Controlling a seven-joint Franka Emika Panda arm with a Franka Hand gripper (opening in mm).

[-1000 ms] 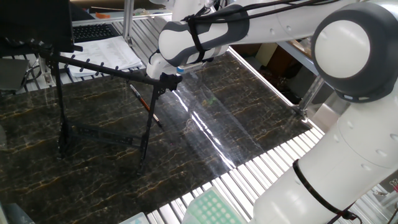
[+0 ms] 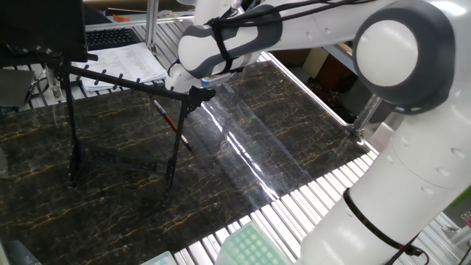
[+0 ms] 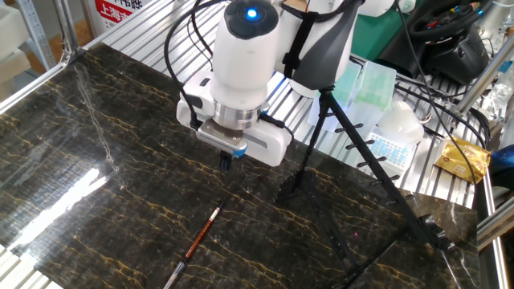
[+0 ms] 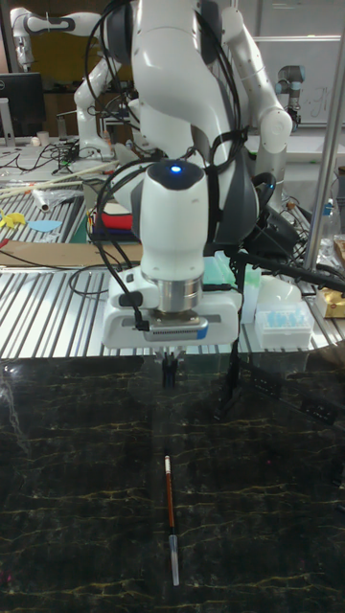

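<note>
A slim writing brush (image 3: pixel 201 236) with a reddish-brown shaft lies flat on the dark marbled table surface. In exterior view 3 the brush (image 4: pixel 171 508) points toward the camera, its clear end nearest. Above the table and apart from the brush hangs my gripper (image 3: pixel 226 166), pointing down. Its short black fingers are together, with nothing showing between them. From exterior view 3 the gripper (image 4: pixel 170 384) is beyond the brush's far end. A black rack (image 2: pixel 125 81) with a row of pegs along its top bar stands beside the brush; exterior view 1 hides the fingers.
Behind my arm in exterior view 2, pale green boxes (image 3: pixel 375 84) and a yellow packet (image 3: pixel 463 159) sit on the slatted rail. Papers (image 2: pixel 121 65) and a keyboard (image 2: pixel 110 37) lie beyond the table's far edge. The glossy table area (image 2: pixel 250 140) beside the brush is clear.
In exterior view 1 my arm has shifted slightly left, its forearm and wrist moving toward the rack. The brush and rack have stayed put.
</note>
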